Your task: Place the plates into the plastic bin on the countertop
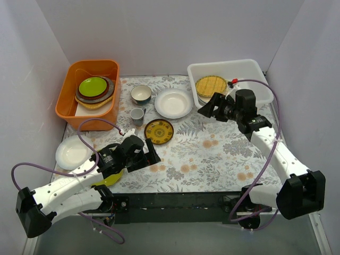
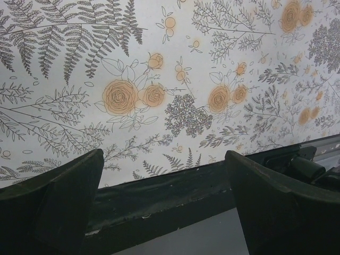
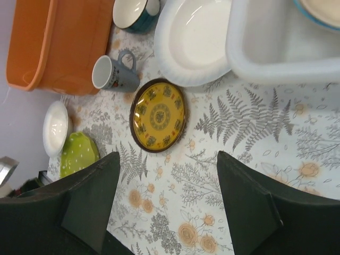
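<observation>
A white plate (image 1: pixel 173 103) lies on the patterned countertop, with a dark-rimmed yellow plate (image 1: pixel 159 131) in front of it. At the left are another white plate (image 1: pixel 71 153) and a green plate (image 1: pixel 109 179), partly hidden by my left arm. The white plastic bin (image 1: pixel 257 71) at back right holds a woven yellow plate (image 1: pixel 211 84) and others under it. My right gripper (image 1: pixel 206 109), open and empty, hangs by that bin's front left corner. Over the counter's front part, my left gripper (image 1: pixel 152 154) is open with only bare surface below it in the left wrist view.
An orange bin (image 1: pixel 66 95) at back left holds stacked plates, a green one (image 1: pixel 93 86) on top. Between the bins stand a bowl-like cup (image 1: pixel 141 94) and a grey mug (image 1: pixel 137 117). The counter's front right is clear; walls close in both sides.
</observation>
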